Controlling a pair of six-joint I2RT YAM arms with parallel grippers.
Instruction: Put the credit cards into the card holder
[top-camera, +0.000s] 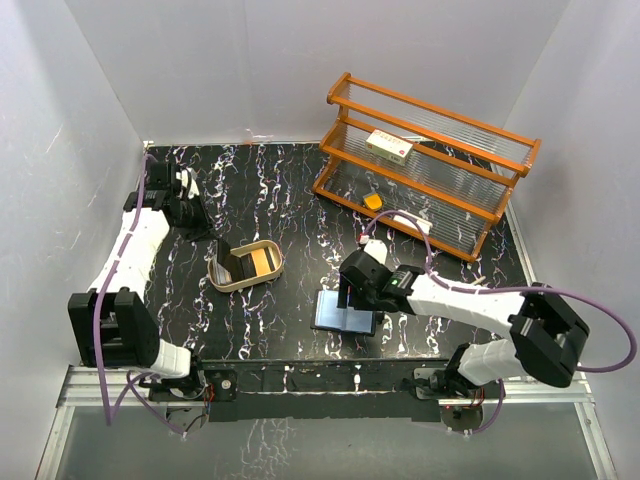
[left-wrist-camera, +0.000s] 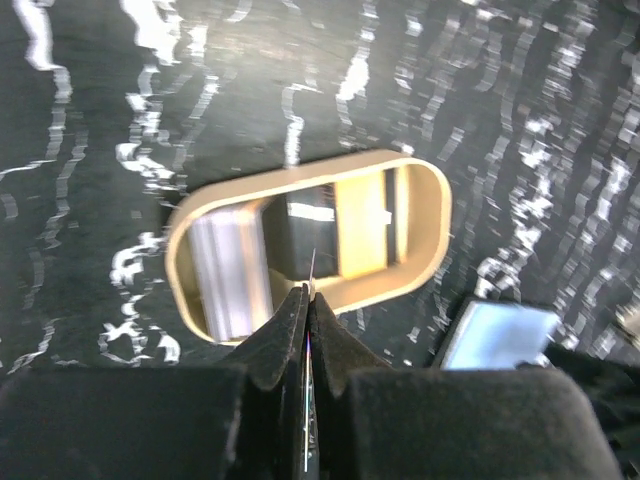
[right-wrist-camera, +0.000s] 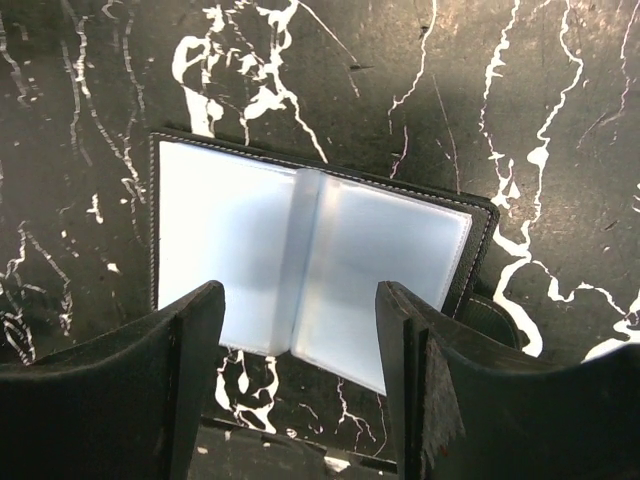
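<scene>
An oval cream tray (top-camera: 270, 245) (left-wrist-camera: 432, 230) holds several cards: silver ones (left-wrist-camera: 225, 275), a dark one (left-wrist-camera: 305, 240) and yellow ones (left-wrist-camera: 360, 225). My left gripper (top-camera: 216, 238) is shut above it on a thin card seen edge-on, a fine pale line between the fingertips in the left wrist view; a dark card shape hangs below it from above. The open card holder (top-camera: 330, 310) (right-wrist-camera: 235, 230), black with clear sleeves, lies at the front centre. My right gripper (top-camera: 355, 290) is open over it, nothing between its fingers.
A wooden rack (top-camera: 420, 175) at the back right holds a cream box (top-camera: 388, 147) and a small yellow object (top-camera: 372, 201). The marble surface between tray and holder is clear. Grey walls bound the sides and back.
</scene>
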